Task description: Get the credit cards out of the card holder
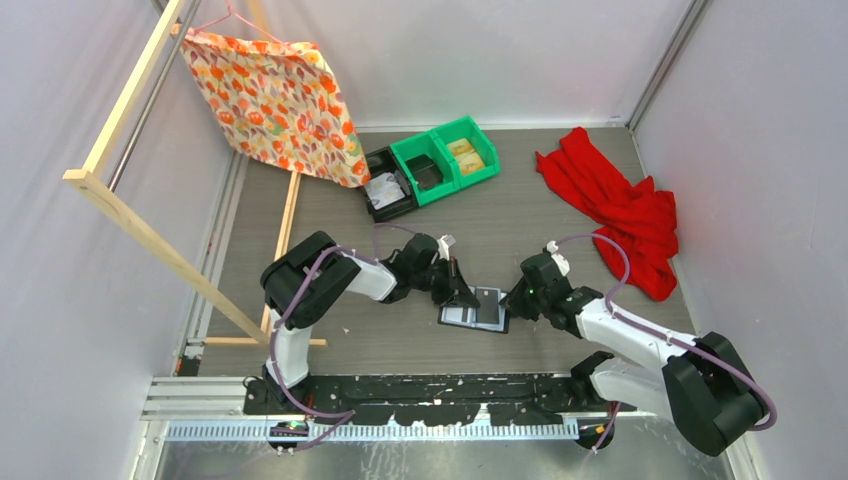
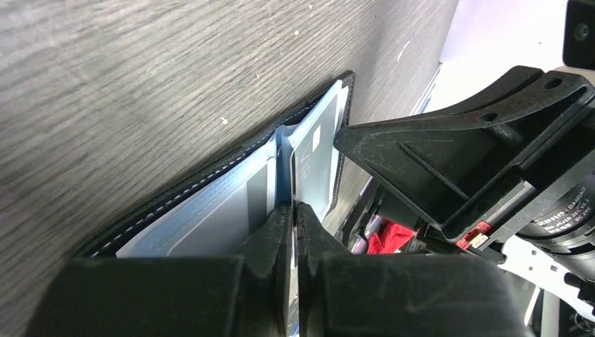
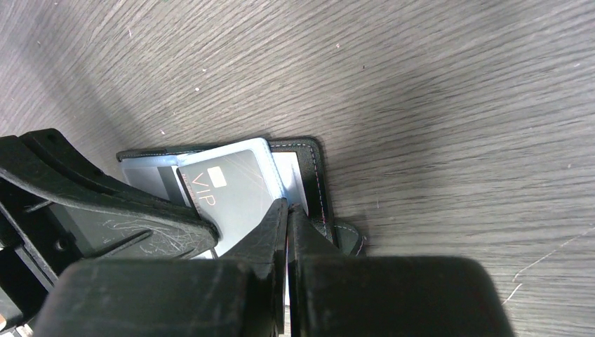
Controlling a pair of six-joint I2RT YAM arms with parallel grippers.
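The card holder lies open on the table between my two grippers, with a dark border and clear sleeves. In one sleeve sits a grey card marked VIP, with its chip showing. My left gripper is shut, its tips at the inner edge of the sleeve holding the grey card; whether a thin edge is pinched there cannot be made out. A pale card with a dark stripe lies in the other sleeve. Shut as well, my right gripper has its tips against the outer edge of the VIP card's sleeve.
Green bins and a black bin stand at the back. A red cloth is heaped at the right, and a patterned cloth hangs at the left. Bare table separates the bins from the holder.
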